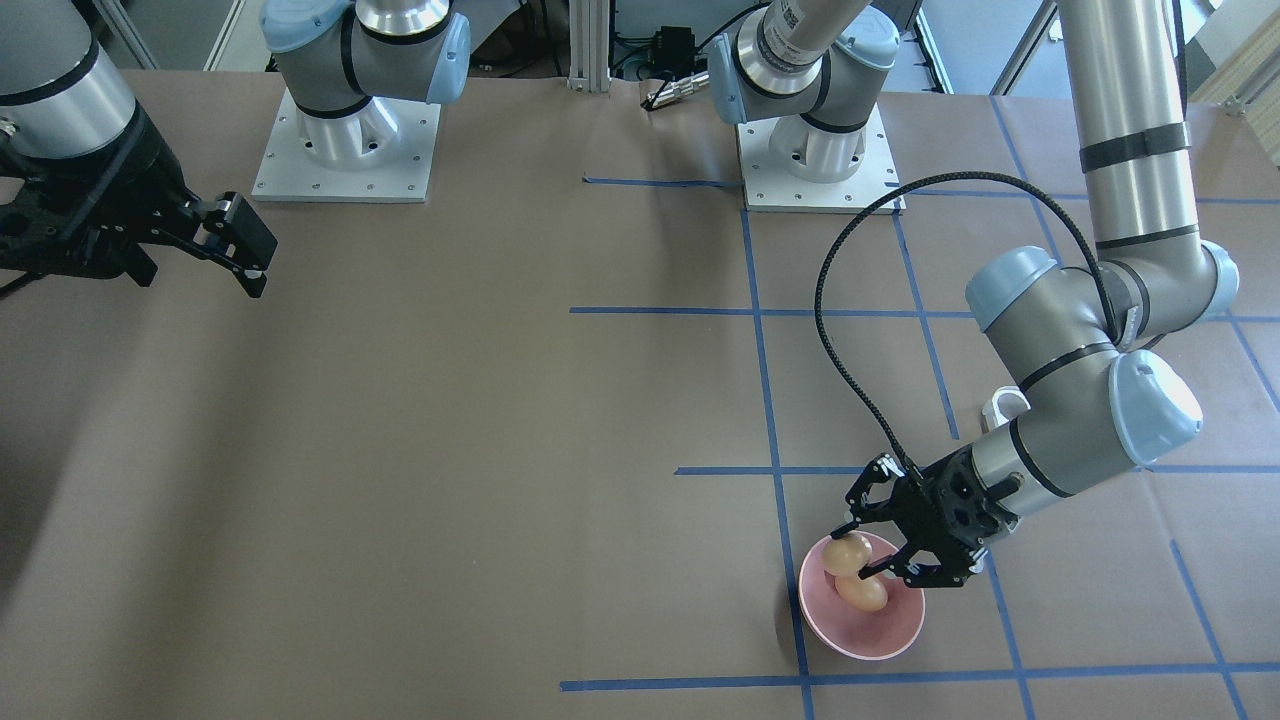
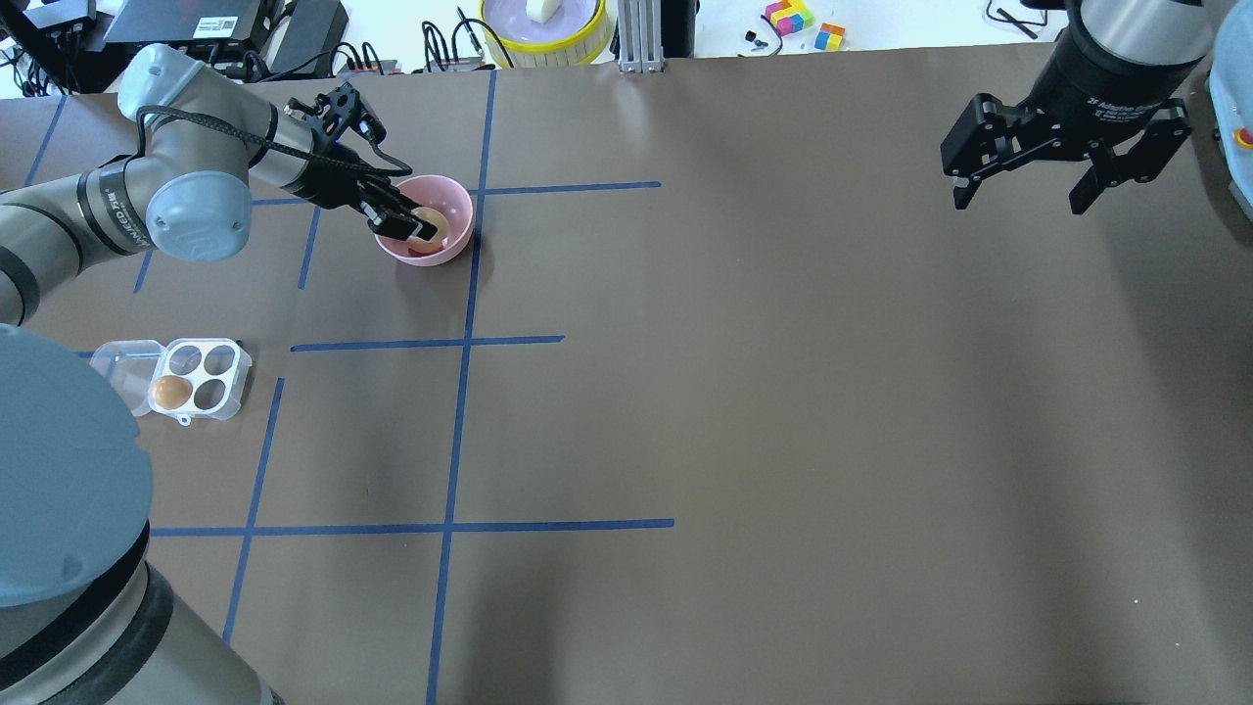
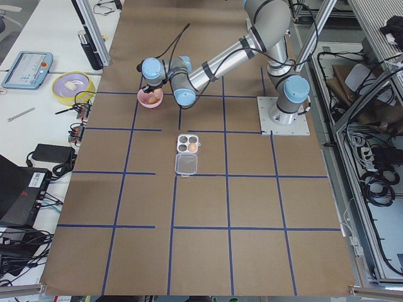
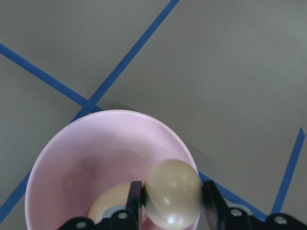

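My gripper (image 1: 861, 554) is low over a pink bowl (image 1: 858, 636), shut on an egg (image 1: 845, 551) that sits inside the rim. In the left wrist view that egg (image 4: 172, 194) is between both dark fingers, at the bowl's near right side. A second egg (image 1: 861, 594) lies in the bowl beside it, partly hidden in the left wrist view (image 4: 108, 201). A clear egg carton (image 2: 200, 378) with its lid open stands apart, with one egg (image 2: 171, 392) in a cup.
Another arm's black gripper (image 2: 1063, 159) hangs at the right of the top view. The middle of the taped table (image 2: 764, 388) is clear. A cluttered white side table with a yellow tub (image 2: 546, 47) borders the floor area.
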